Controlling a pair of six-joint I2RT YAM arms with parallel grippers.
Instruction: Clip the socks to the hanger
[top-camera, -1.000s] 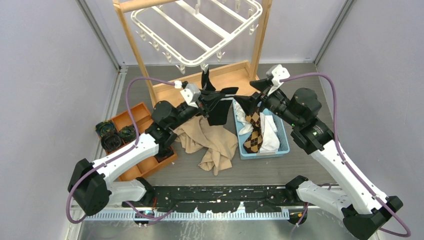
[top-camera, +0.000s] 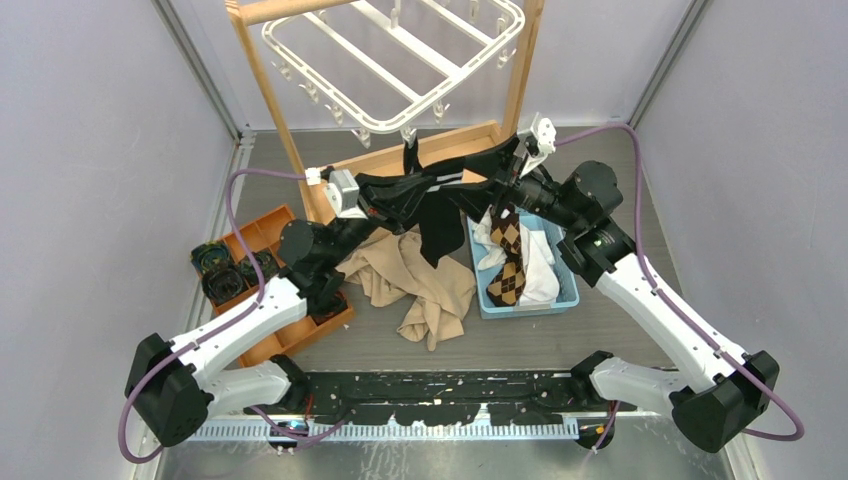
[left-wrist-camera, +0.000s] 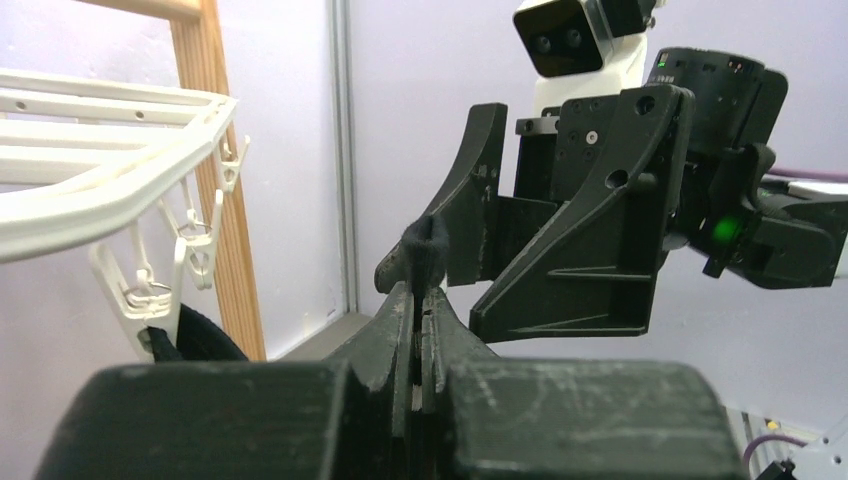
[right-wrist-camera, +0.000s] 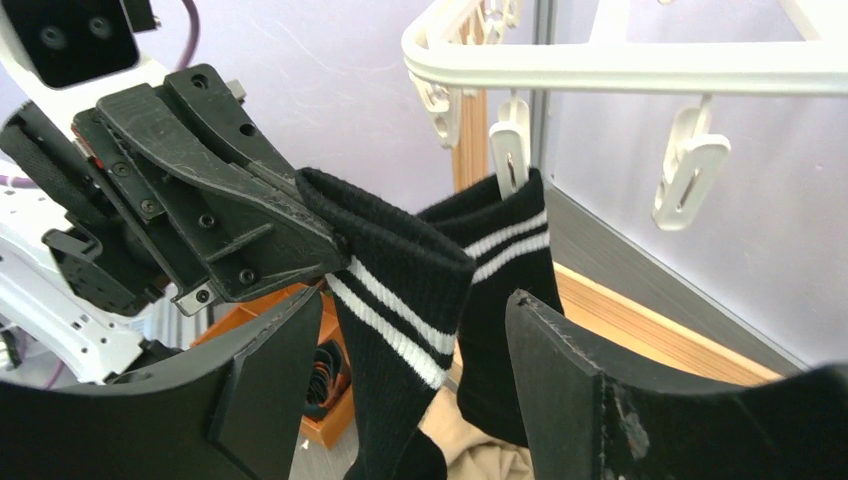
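Observation:
A black sock (right-wrist-camera: 410, 290) with two white stripes is pinched at its cuff by my left gripper, which is shut on it. In the right wrist view, my right gripper stands partly open, its fingers on either side of the striped cuff, and I see no grip on it. Another striped black sock (right-wrist-camera: 505, 265) hangs from a clip (right-wrist-camera: 510, 150) at the corner of the white hanger (top-camera: 440, 85). Seen from above, both grippers meet just below the hanger's front edge and hide much of the held sock (top-camera: 441, 225).
Empty clips (right-wrist-camera: 692, 165) hang along the hanger's rim, and wooden posts (top-camera: 270, 90) carry it. A blue bin (top-camera: 525, 311) holds several socks. Beige cloth (top-camera: 425, 275) lies mid-floor, with an orange divided tray (top-camera: 265, 235) at the left.
My right gripper has moved left and up to the sock's cuff. The left arm has drawn back slightly left, still with the sock. The hanger has not moved.

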